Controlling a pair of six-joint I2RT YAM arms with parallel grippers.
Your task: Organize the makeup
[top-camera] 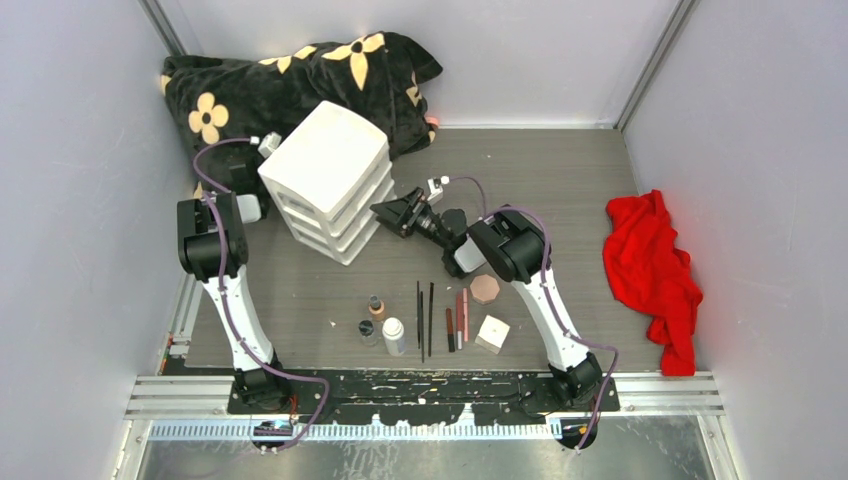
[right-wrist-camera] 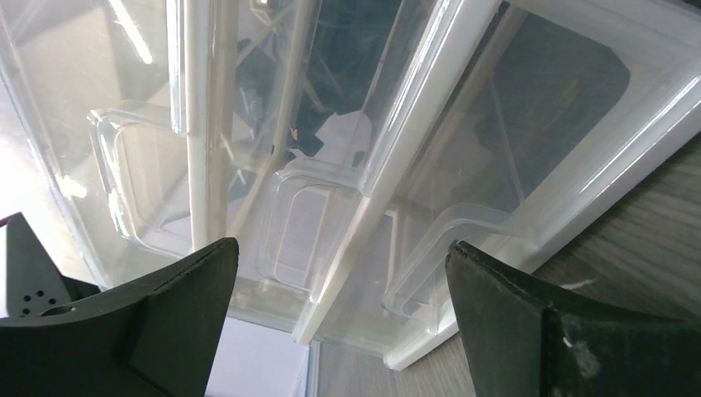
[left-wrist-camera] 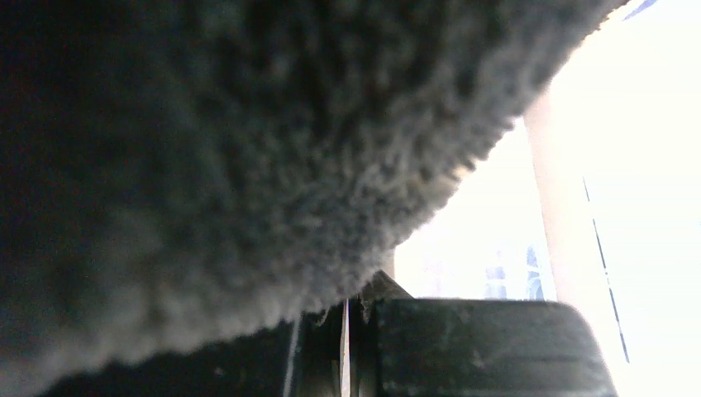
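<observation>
A white drawer cabinet (top-camera: 325, 165) stands at the back left, its clear drawer fronts (right-wrist-camera: 322, 207) filling the right wrist view. My right gripper is open close before these fronts, nothing between its fingers. Behind the cabinet's left side, my left gripper is shut, against dark plush cloth that covers much of its wrist view. The makeup lies near the front edge: a white bottle (top-camera: 394, 336), a dark-capped bottle (top-camera: 368, 332), a small tan bottle (top-camera: 376, 307), black pencils (top-camera: 431, 318), reddish tubes (top-camera: 459, 318), a pink compact (top-camera: 484, 289) and a pale box (top-camera: 492, 333).
A black blanket with tan flowers (top-camera: 215, 85) is heaped behind the cabinet. On the right lies a red cloth (top-camera: 653, 280). Bare table (top-camera: 550, 170) shows at the back right and between makeup and cabinet.
</observation>
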